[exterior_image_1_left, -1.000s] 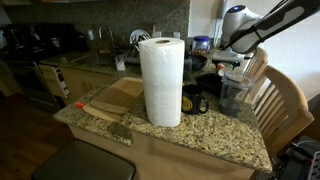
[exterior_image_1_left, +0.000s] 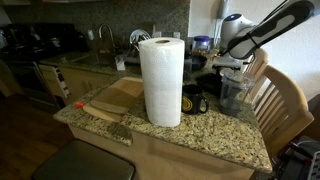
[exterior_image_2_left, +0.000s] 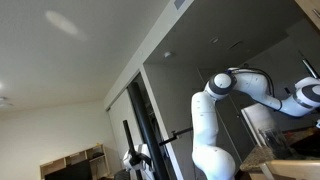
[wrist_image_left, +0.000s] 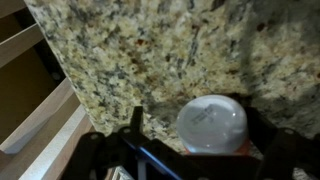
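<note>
A small bottle or jar with a round white cap (wrist_image_left: 212, 124) shows in the wrist view, with a bit of orange-red below the cap. My gripper is open, one dark finger (wrist_image_left: 137, 120) on the left of the cap and the other on its right. A gap shows on the left, while the right finger looks very close to the cap; whether it touches, I cannot tell. In exterior view 1 the white arm (exterior_image_1_left: 238, 43) reaches down to the back right of the counter, where the gripper is small and dark and the capped item is hard to make out.
On the speckled counter (exterior_image_1_left: 215, 140) stand a paper towel roll (exterior_image_1_left: 162, 85), a dark mug (exterior_image_1_left: 192, 101) and a clear container (exterior_image_1_left: 235, 90), the last close in front of the gripper. A cutting board (exterior_image_1_left: 117, 95) lies left. Chairs (exterior_image_1_left: 286, 105) line the right edge.
Over the last second the arm has come down toward the counter at the back right. The objects on the counter look unmoved.
</note>
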